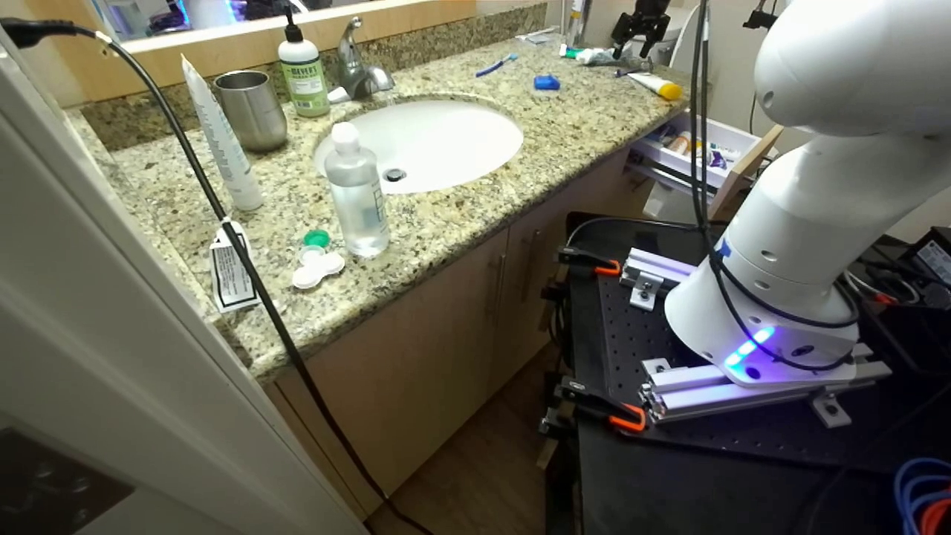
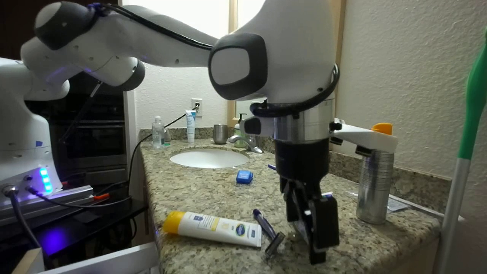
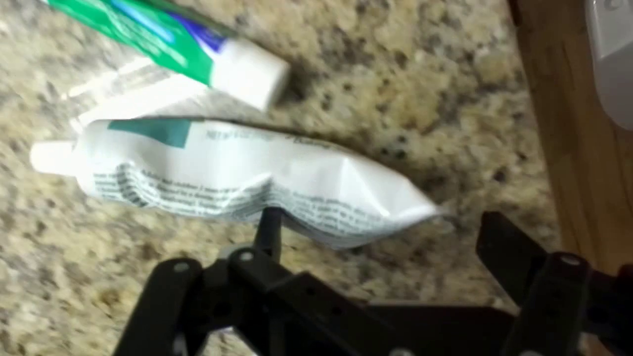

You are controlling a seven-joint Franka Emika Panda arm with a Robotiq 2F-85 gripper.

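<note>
In the wrist view a crumpled white tube [image 3: 237,172] with fine print and a teal patch lies on the granite counter [image 3: 457,101], white cap to the left. My gripper stands open, its black fingers wide apart. The left finger [image 3: 271,231] overlaps the tube's lower edge in this view; whether they touch is unclear. Off to the right, the other finger stands clear of the tube's pointed end. A green toothpaste tube [image 3: 160,41] with a white cap lies just beyond. In exterior view 1, the gripper [image 1: 639,49] is low over the counter's far end.
A yellow-capped tube [image 2: 214,228] and a razor [image 2: 269,233] lie near the gripper. Behind it stands a metal can [image 2: 375,187]. A blue floss box [image 2: 244,176] sits toward the sink [image 2: 209,158]. Below the counter edge, a drawer [image 1: 722,143] is open.
</note>
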